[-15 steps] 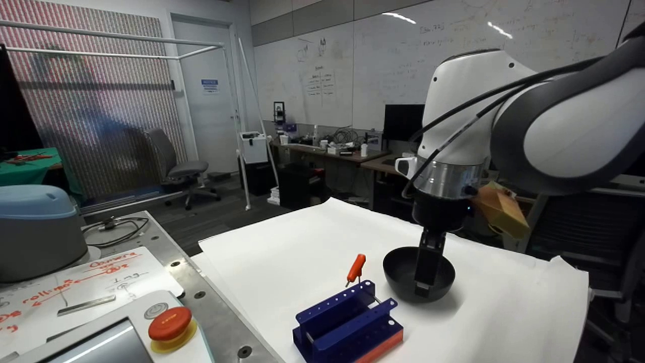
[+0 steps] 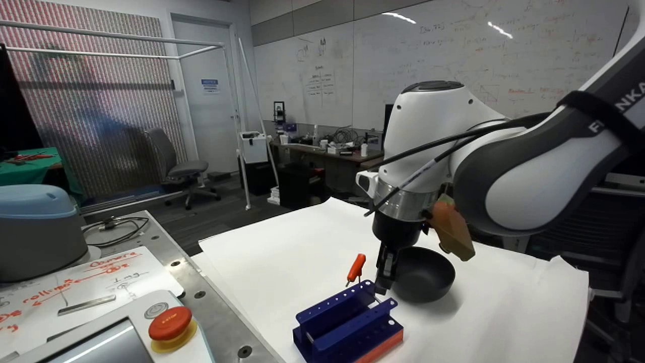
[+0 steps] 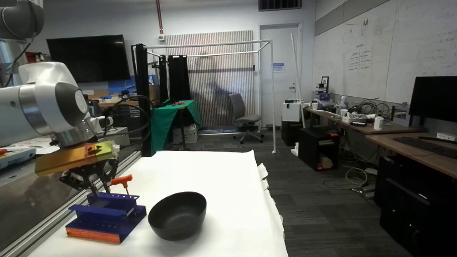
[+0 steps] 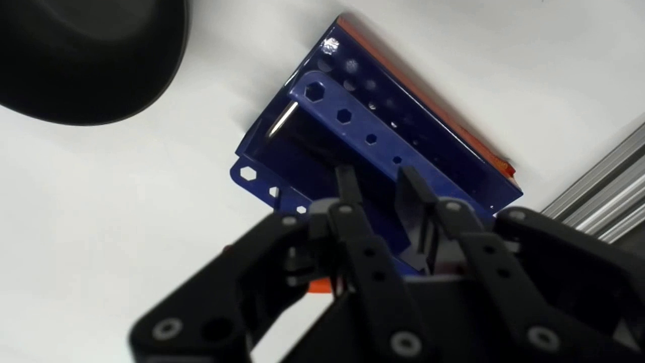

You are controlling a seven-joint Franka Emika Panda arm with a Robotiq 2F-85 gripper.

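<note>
A dark blue metal rack [image 2: 347, 323] with rows of holes and an orange-red strip along its base stands on the white-covered table. An orange-handled hex key [image 3: 121, 180] stands upright in the rack's far flange; in the wrist view only a bit of its orange handle [image 4: 320, 285] shows behind my fingers. My gripper points down over the rack's channel, its fingers apart and nothing seen between them. Whether the tips touch the rack, I cannot tell. Beside the rack sits a black bowl [image 3: 177, 216], its visible inside empty.
White paper [image 2: 284, 242] covers the table, with clear room behind the rack and around the bowl. A metal rail [image 4: 610, 187] runs along one table edge. The controller with a red stop button [image 2: 170, 323] lies on the neighbouring bench.
In exterior view 1 my gripper has moved left and slightly lower, from in front of the bowl to the rack's far end. Rack, hex key and bowl have stayed put.
</note>
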